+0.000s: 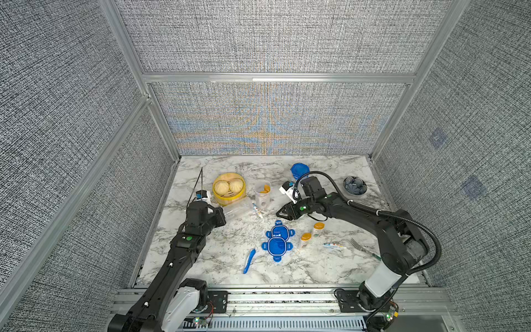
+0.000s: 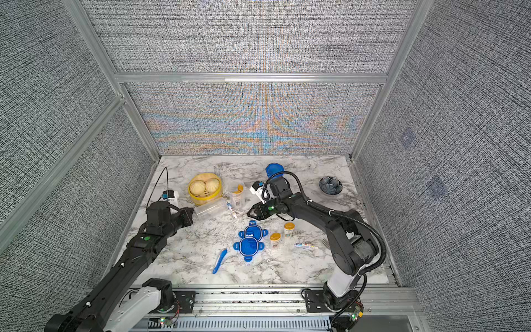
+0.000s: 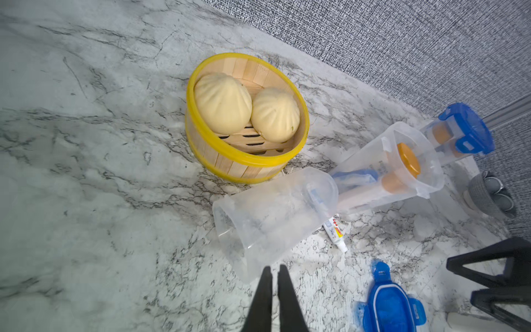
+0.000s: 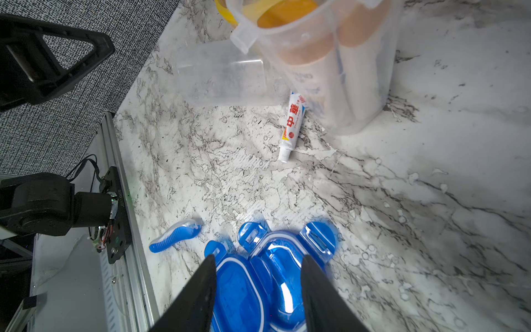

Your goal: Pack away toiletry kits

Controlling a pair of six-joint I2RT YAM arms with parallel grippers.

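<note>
A clear container lies on its side before the steamer, with a toothpaste tube beside it. A filled clear cup stands right of it; a blue-lidded container stands behind. My left gripper hangs near the fallen container, fingers close together, nothing seen between. My right gripper, fingers apart and empty, is over two blue lids. Two orange-capped jars, a blue folding toothbrush and another tube lie or stand at the front right and middle.
The bamboo steamer holds two buns at back left. A grey bowl stands at back right, and a fork lies right. The front left of the table is mostly clear.
</note>
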